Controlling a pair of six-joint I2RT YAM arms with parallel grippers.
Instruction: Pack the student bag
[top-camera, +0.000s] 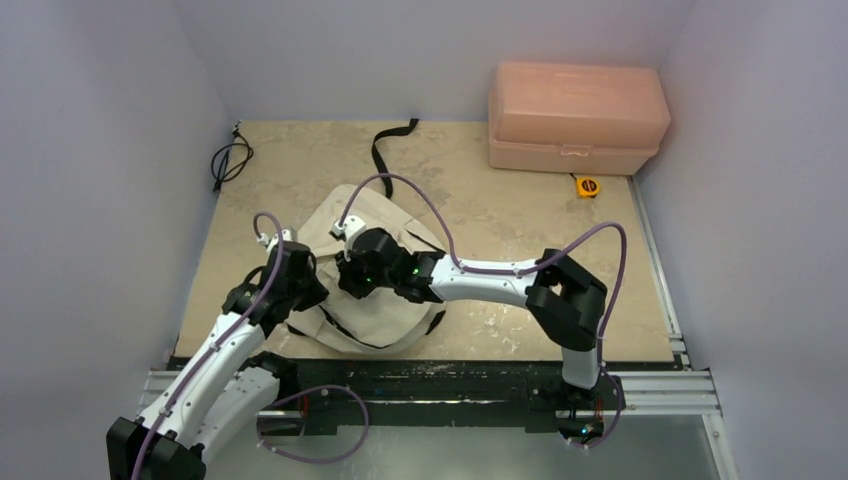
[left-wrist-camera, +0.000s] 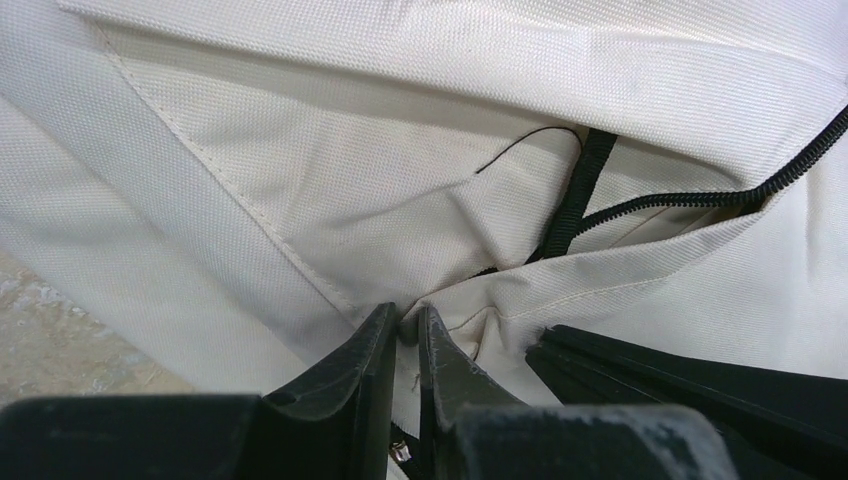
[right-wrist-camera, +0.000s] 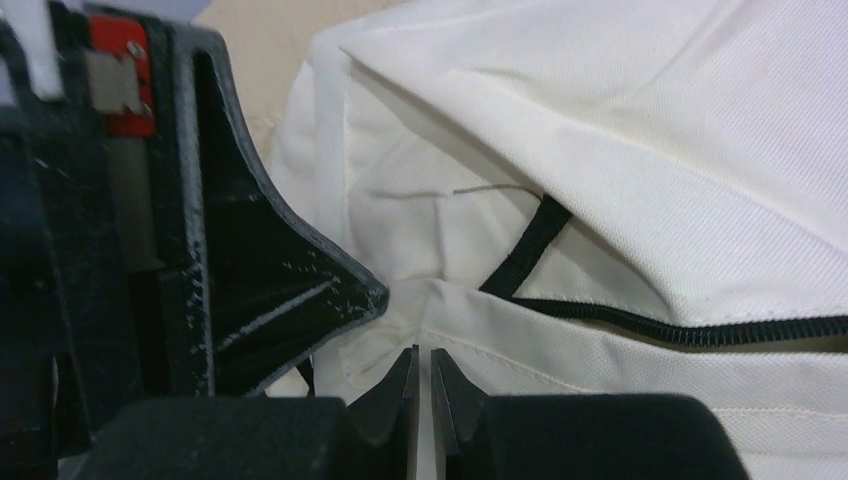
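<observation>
The cream canvas bag (top-camera: 375, 325) lies at the table's middle-left under both grippers, its black zipper (left-wrist-camera: 680, 200) partly showing along a folded opening. My left gripper is down at a seam edge near the zipper, fingertips close together with fabric at them; whether they hold it is unclear. My right gripper is just over the fabric below the zipper, fingertips close together with a narrow gap. The two grippers are close beside each other.
A pink case (top-camera: 578, 110) stands at the back right, with a yellow tape measure (top-camera: 587, 187) in front of it. A coiled black cable (top-camera: 228, 160) lies at the back left. The table's right half is mostly clear in front.
</observation>
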